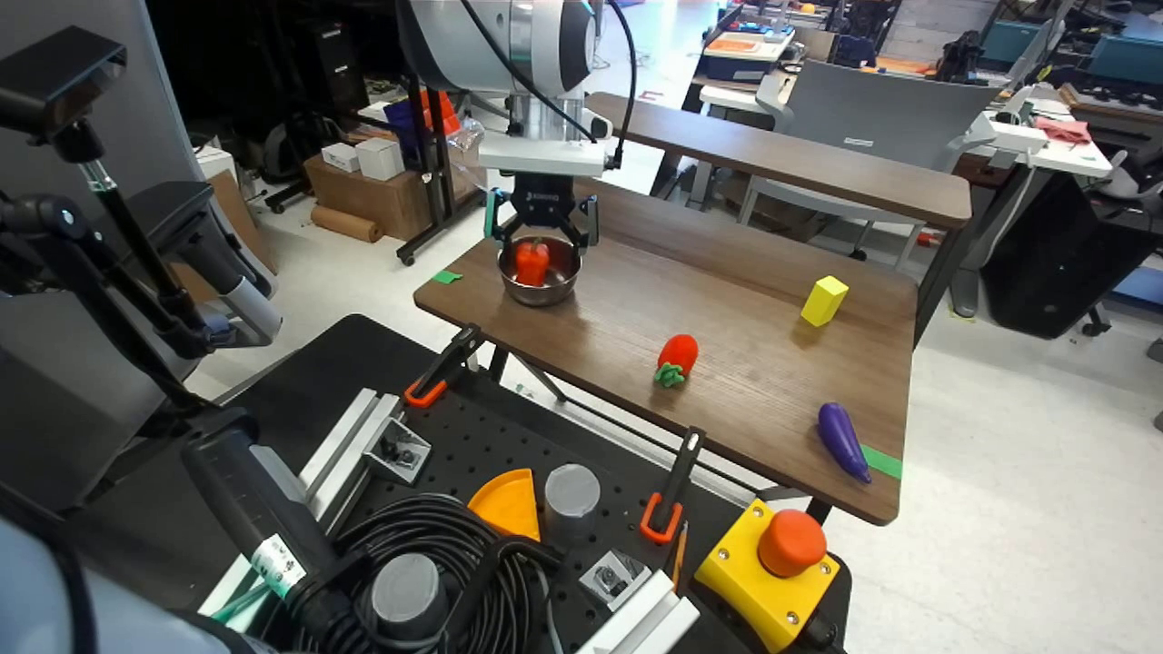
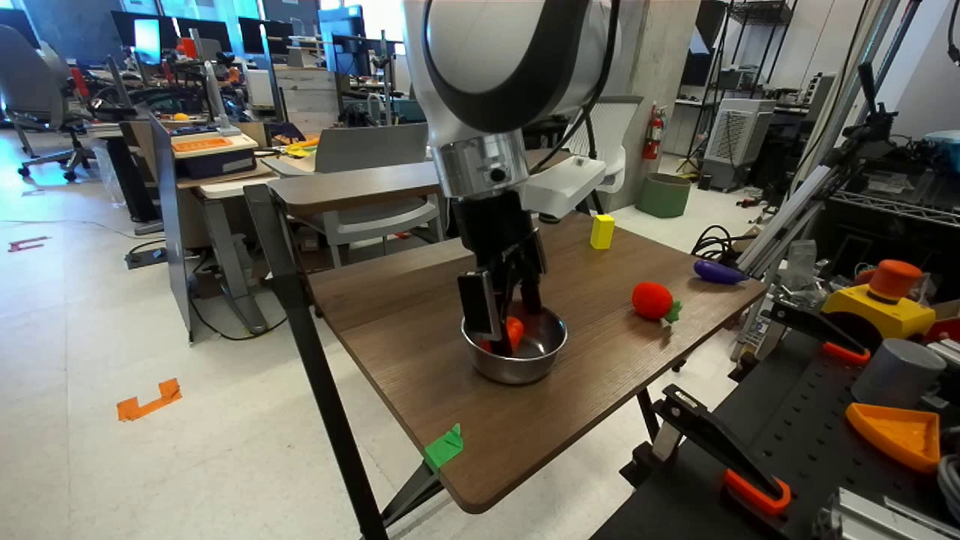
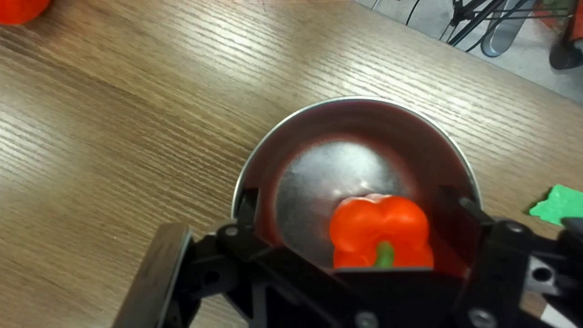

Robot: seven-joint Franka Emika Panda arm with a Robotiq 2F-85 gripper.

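Note:
A red bell pepper (image 1: 531, 265) with a green stem sits inside the metal bowl (image 2: 518, 370) on the wooden table. In the wrist view the pepper (image 3: 380, 229) lies toward the near side of the bowl (image 3: 355, 99), its lower part hidden by the gripper body. My gripper (image 1: 544, 242) is open and points down into the bowl. Its fingers (image 3: 248, 207) stand wide apart around the pepper, with a visible gap on the left side. In exterior view 2 the gripper covers part of the pepper (image 2: 514, 332).
Also on the table are a red tomato-like toy with green leaves (image 1: 678, 355), a yellow block (image 1: 824, 301) and a purple eggplant (image 1: 844, 441). Green tape (image 1: 447, 277) marks the edge near the bowl. Clamps (image 1: 443, 365) grip the edge of the black cart in front of the table; the table's middle is largely clear.

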